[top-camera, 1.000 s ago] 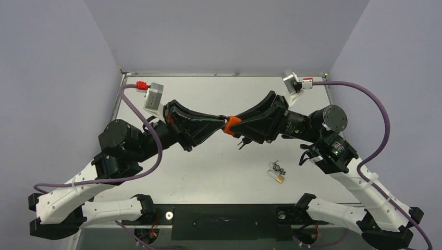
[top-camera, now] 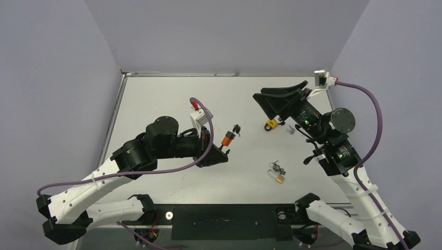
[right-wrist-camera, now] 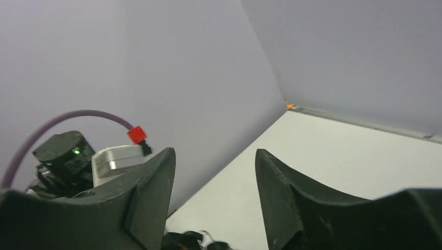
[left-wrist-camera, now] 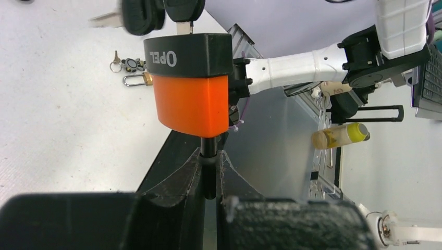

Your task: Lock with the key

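My left gripper is shut on the black rod of an orange-and-black OPEL lock [left-wrist-camera: 193,101], held up above the table. From the lock's black end a key [left-wrist-camera: 184,26] stands out, part of its metal blade showing; how deep it sits cannot be seen. A second black-headed key [left-wrist-camera: 140,16] hangs beside it, blurred. In the top view the orange lock [top-camera: 227,139] and the dark keys [top-camera: 237,128] are right of the left fingers. My right gripper [top-camera: 260,94] is apart from them, partly open, with nothing between its fingers in the right wrist view [right-wrist-camera: 215,153].
On the white table [top-camera: 161,104] lie a yellow padlock [top-camera: 271,124] below the right gripper and, nearer the front, a brass padlock [top-camera: 277,177] beside a small ring of keys [top-camera: 277,167]. The table's left and back areas are clear.
One second ago both grippers met at the orange lock. Now only the left holds it. The right has drawn away rightward and its fingers have parted.
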